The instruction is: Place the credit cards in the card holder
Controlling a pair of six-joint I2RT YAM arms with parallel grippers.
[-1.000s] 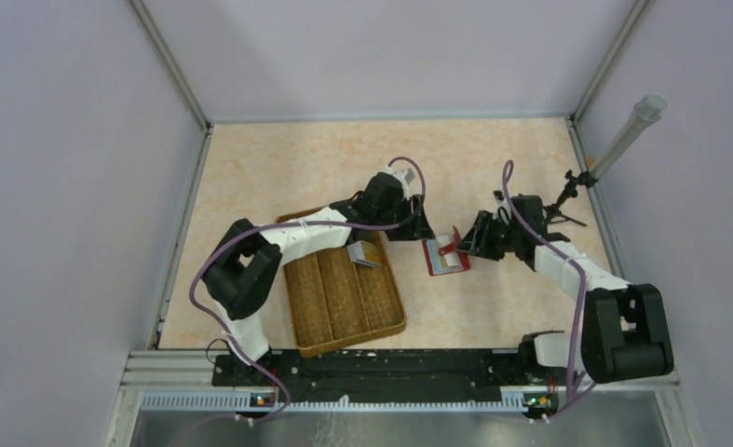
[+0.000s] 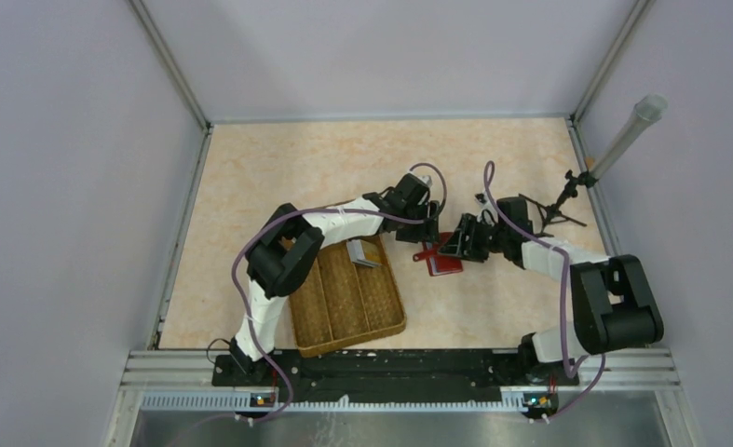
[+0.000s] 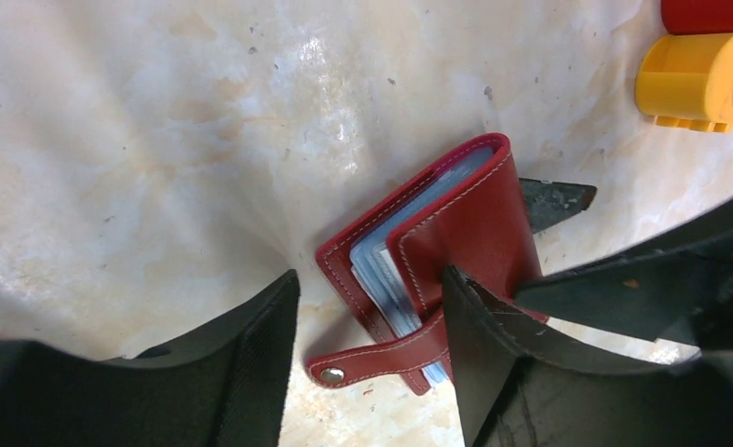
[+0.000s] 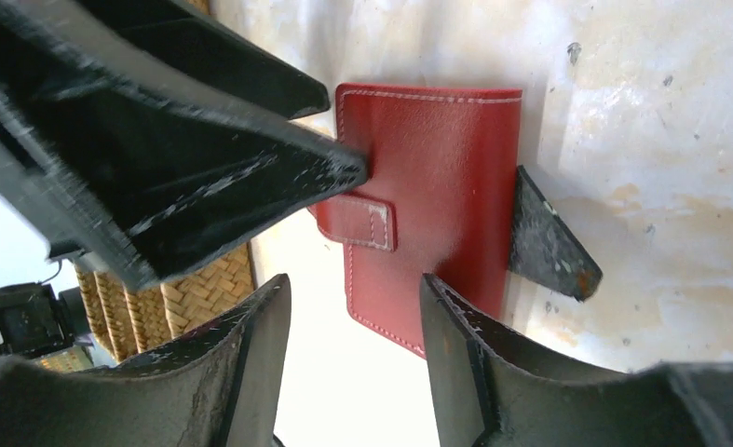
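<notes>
The red leather card holder (image 3: 479,223) lies on the table with its flap folded over; pale blue and white card edges (image 3: 381,275) show between the leather layers. Its narrow strap (image 3: 381,358), with a metal snap, reaches across the front. My left gripper is open, one finger over bare table and the other at the flap near the strap. From the opposite side comes my right gripper, open, with one fingertip against the flap. In the right wrist view, left gripper fingers (image 4: 278,154) cover part of the strap side.
A dark wedge (image 3: 558,200) pokes out beside the holder; what it is I cannot tell. Yellow (image 3: 702,84) and red blocks (image 3: 712,14) lie nearby. A woven tray (image 2: 344,303) with a pale item (image 2: 366,252) sits left. The table's front right is clear.
One second ago the holder lay open with cards showing; its flap is now folded over them. The left gripper has moved right toward it, the right gripper left over it.
</notes>
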